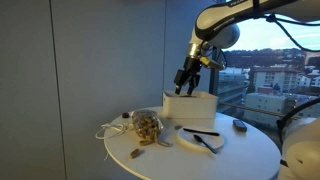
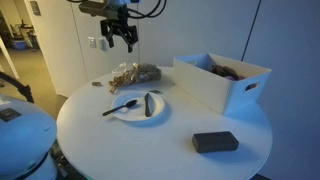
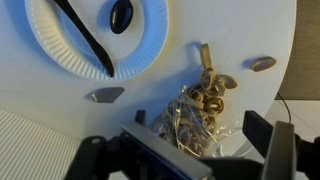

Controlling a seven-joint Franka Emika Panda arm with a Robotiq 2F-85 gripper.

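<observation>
My gripper (image 1: 184,87) hangs above the table, open and with nothing between its fingers. In the wrist view, a clear bag (image 3: 190,118) of small brown pieces lies below the fingers, partly hidden by them. Several brown pieces (image 3: 208,78) are at the bag's mouth, and one loose piece (image 3: 263,64) lies apart on the table. A white plate (image 2: 157,115) holds a black spoon (image 2: 118,108) and another dark utensil (image 2: 148,103). Close to the plate's rim lies a small grey pointed piece (image 3: 107,94).
A white open box (image 2: 205,91) with dark contents stands beside the bag and plate. A dark block (image 2: 214,142) rests near the table's edge. Bare table (image 2: 120,150) lies around the plate's near side.
</observation>
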